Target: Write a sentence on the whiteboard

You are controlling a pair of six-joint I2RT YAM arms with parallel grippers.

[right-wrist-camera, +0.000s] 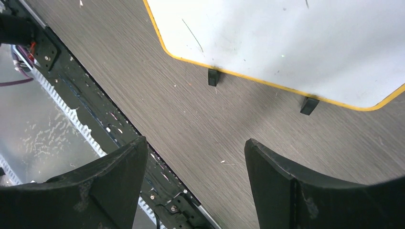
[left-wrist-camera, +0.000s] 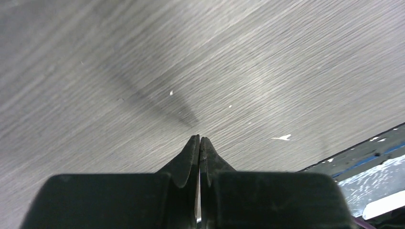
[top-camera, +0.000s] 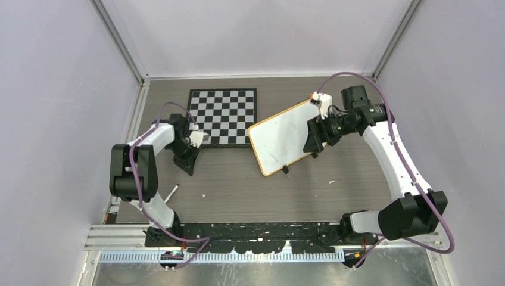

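Observation:
A white marker (top-camera: 172,193) lies on the table at front left, apart from the fingers of my left gripper (top-camera: 190,173). In the left wrist view, the left gripper has its black fingertips pressed together with nothing held at the tips. The whiteboard (top-camera: 284,138), white with a yellow-orange edge, lies slanted right of centre and carries a few short dark marks. Over its right part hangs my right gripper (top-camera: 313,145). The right wrist view shows its fingers (right-wrist-camera: 272,176) spread wide and empty, with the board's lower edge beyond them.
A black-and-white checkered board (top-camera: 221,117) lies behind the left gripper. Black clips (top-camera: 285,170) stick out from the whiteboard's near edge. Bare table (top-camera: 232,190) lies between the arms, and a dark rail (top-camera: 256,230) runs along the front.

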